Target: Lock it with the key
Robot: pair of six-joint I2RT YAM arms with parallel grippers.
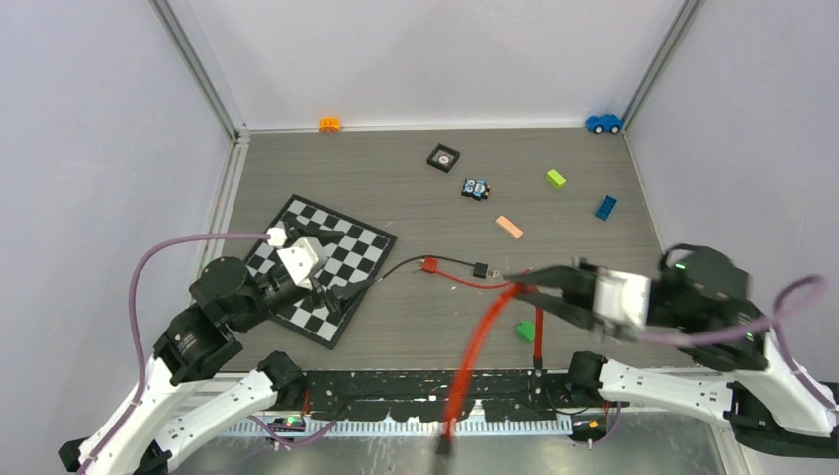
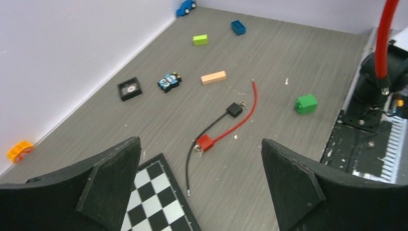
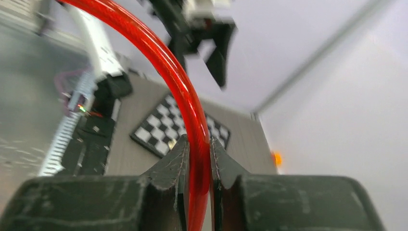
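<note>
In the right wrist view a thick red cable passes between the fingertips of my right gripper, which touch it from both sides. From above, this right gripper is blurred, high over the front middle, with one cable length hanging toward the viewer. One dark-tipped end dangles at the upper right of the left wrist view. My left gripper hovers over the chessboard, its fingers wide apart and empty. A red block and a black block, each on a thin cord with metal bits, lie on the table. No key can be made out.
The chessboard lies at the left. Scattered bricks include a green one near the front and an orange one. A small toy and a black square piece sit farther back. The table's right side is mostly open.
</note>
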